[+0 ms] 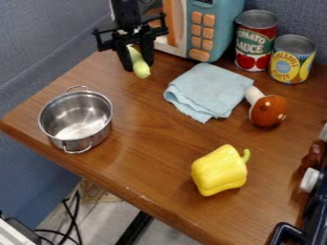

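Note:
My black gripper [132, 50] is at the top of the view, left of the toy microwave, around a pale yellow-green elongated object [141, 65] that points downward. The gripper's fingers partly hide it, and it appears held between them. Below and left, a steel pot [76, 120] stands on the wooden table [153, 172].
A blue cloth [205, 93] lies mid-table. The microwave [192, 29], tomato sauce can [254, 41] and yellow can [293, 60] stand behind it. A mushroom [267, 111] and yellow pepper [220, 170] are on the right; dark objects line the right edge. The table between the pot and the pepper is otherwise clear.

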